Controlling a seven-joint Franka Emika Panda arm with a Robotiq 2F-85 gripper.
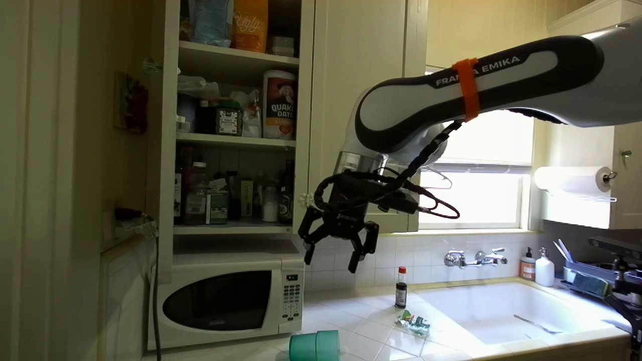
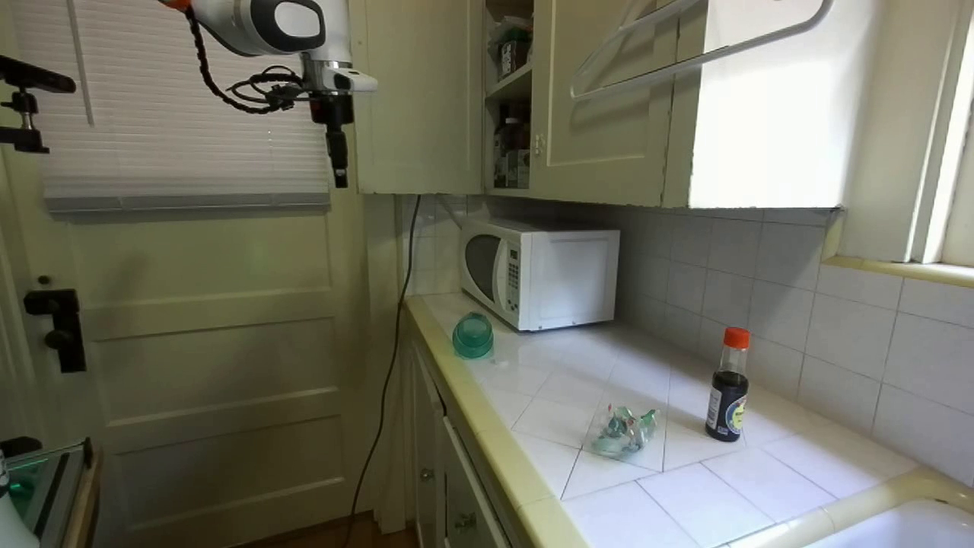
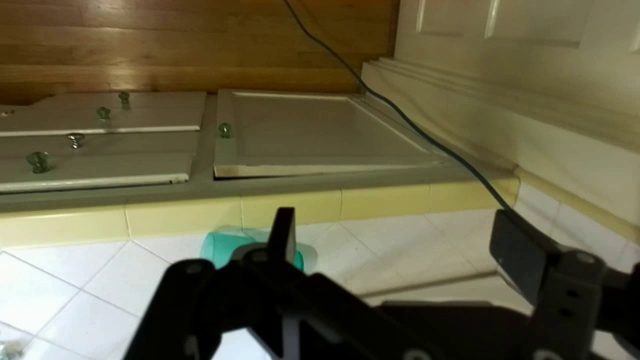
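Note:
My gripper (image 1: 330,262) hangs open in the air above the counter, its fingers spread with nothing between them. In the wrist view the two black fingers (image 3: 282,234) stand wide apart. Well below it, a teal cup (image 1: 314,346) lies on its side near the counter's front edge, partly hidden behind a finger in the wrist view. A small dark sauce bottle (image 2: 727,393) with a red cap stands upright by the tiled wall. Close to the bottle lies a crumpled clear-and-green wrapper (image 2: 625,432).
A white microwave (image 1: 228,301) sits under the open cupboard (image 1: 236,143), whose shelves hold several jars and packages. The sink (image 1: 511,307) is on the right. A dark cable (image 2: 390,383) runs down by the counter's end. Bare tile lies between cup and wrapper.

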